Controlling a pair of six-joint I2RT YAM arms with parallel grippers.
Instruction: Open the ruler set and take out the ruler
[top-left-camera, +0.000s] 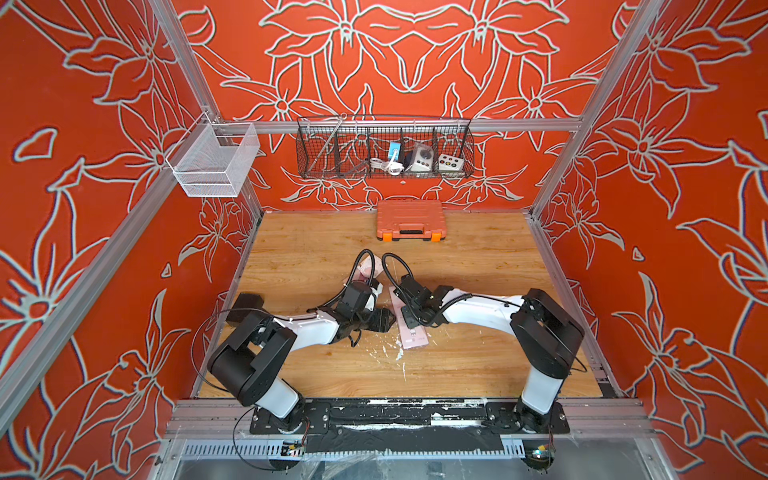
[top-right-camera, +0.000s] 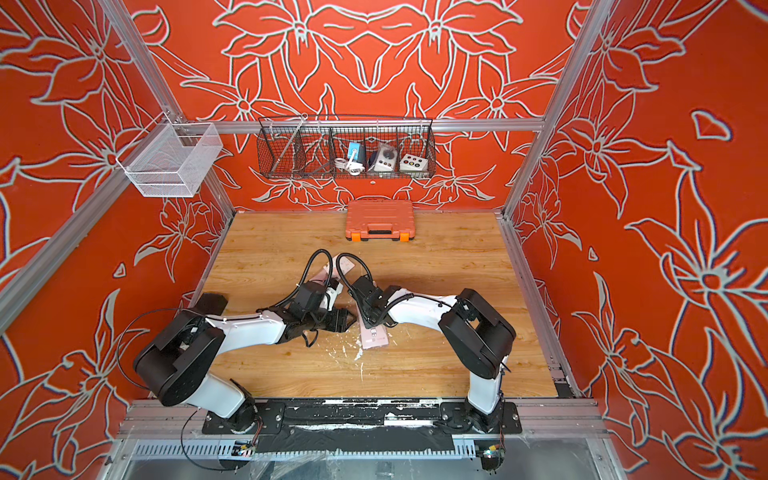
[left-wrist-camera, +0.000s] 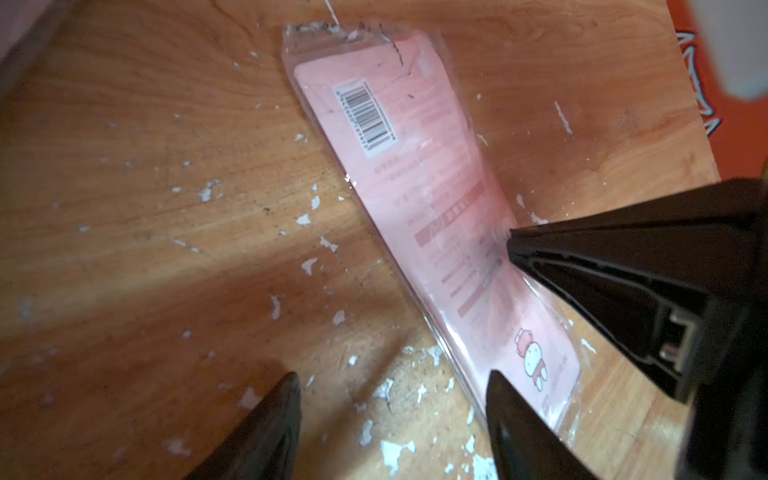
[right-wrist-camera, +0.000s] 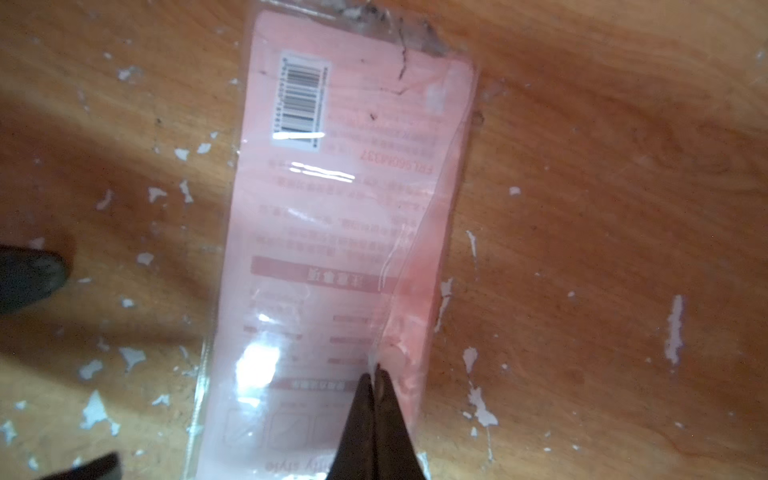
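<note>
A pink ruler set in a clear sleeve (right-wrist-camera: 320, 224) lies on the table, barcode at its far end. In the right wrist view my right gripper is shut, its tips against the sleeve near the right-hand edge. A crease in the film runs up from these tips; I cannot tell whether film is pinched between them. My left gripper stands part open at the left of the set in the left wrist view. One of its fingers (left-wrist-camera: 516, 428) is close to the sleeve's near-left edge, and only bare table shows between them. No separate ruler shows.
Another pink packet (top-right-camera: 340, 265) lies behind my left gripper, partly covered. A closed orange case (top-left-camera: 410, 217) stands at the back, under a wire basket (top-left-camera: 384, 152). A dark block (top-left-camera: 246, 304) sits at the far left. White flakes lie about the set.
</note>
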